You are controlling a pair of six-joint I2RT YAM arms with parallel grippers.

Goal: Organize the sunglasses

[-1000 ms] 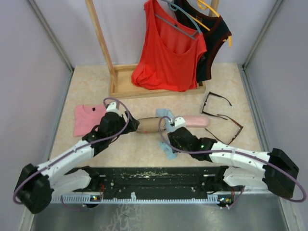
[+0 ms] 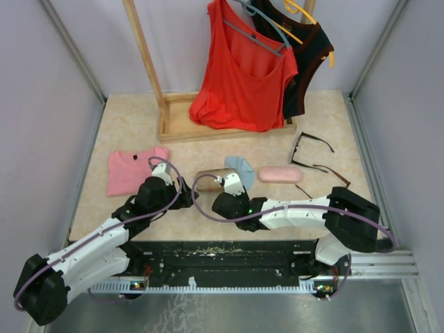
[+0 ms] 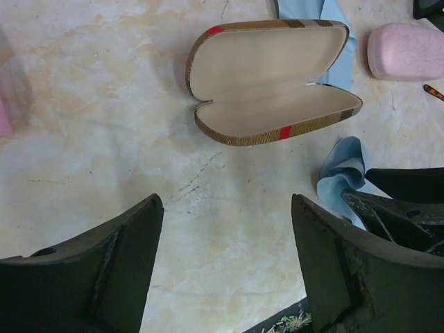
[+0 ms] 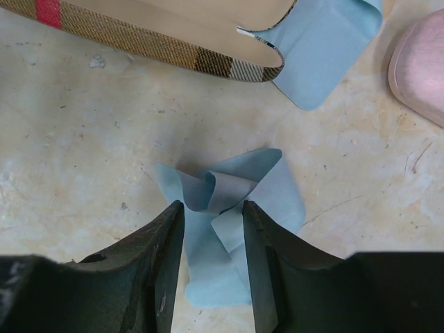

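Observation:
The plaid glasses case lies open on the table, its pale inside showing. My left gripper is open just in front of it, nothing between its fingers. My right gripper is part open above a crumpled blue cloth, which lies in front of the case; the cloth shows between and beyond the fingertips, and I cannot tell whether they touch it. Two pairs of sunglasses lie at the right in the top view: one dark pair farther back, one brown-armed pair nearer, partly hidden by my right arm.
A closed pink case stands right of the plaid one. Another blue cloth is partly behind the plaid case. A folded pink shirt lies at left. A wooden rack with hanging tops fills the back.
My right arm has swung left, bringing its gripper over the front blue cloth and covering part of the nearer sunglasses. Over the last second my left gripper shifted slightly toward the front.

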